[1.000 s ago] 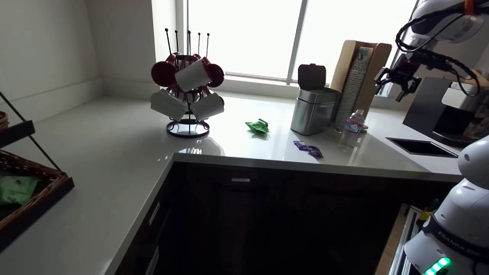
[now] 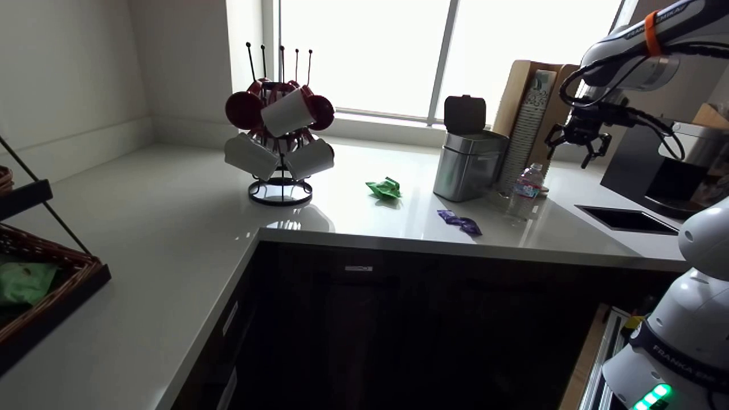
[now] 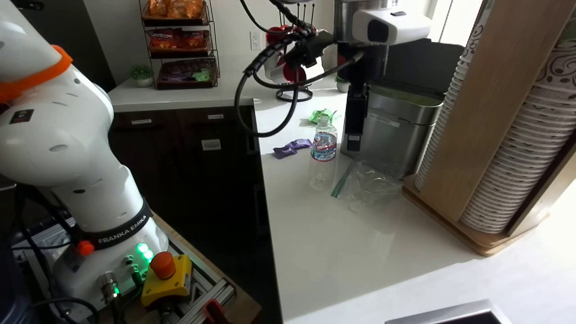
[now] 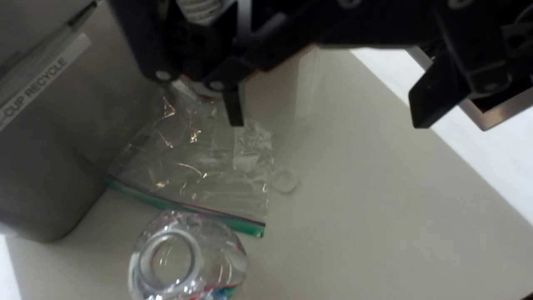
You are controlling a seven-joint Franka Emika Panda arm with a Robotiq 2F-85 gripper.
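My gripper [image 2: 572,155] is open above the counter, its two fingers spread with nothing between them. In the wrist view one fingertip [image 4: 233,111] shows over a clear zip bag [image 4: 197,172] with a green seal, and the other is off to the right over bare counter. An uncapped clear plastic bottle [image 3: 323,154] stands upright in front of the bag; from above, its open mouth shows near the bottom of the wrist view. A small clear ring-like object [image 4: 285,181] lies at the bag's edge.
A metal recycling bin [image 2: 469,160] with its lid raised and a wooden cup holder [image 3: 459,129] stand behind the bottle. Purple packets [image 2: 459,222] and a green packet [image 2: 384,188] lie farther left, near a mug rack [image 2: 281,199]. Counter right of the bottle has a dark rectangular tray and a coffee machine on it.
My gripper has moved left in the exterior view, closer to the bottle and cup holder, and its tilt has lessened. Bottle, packets and bin look unmoved.
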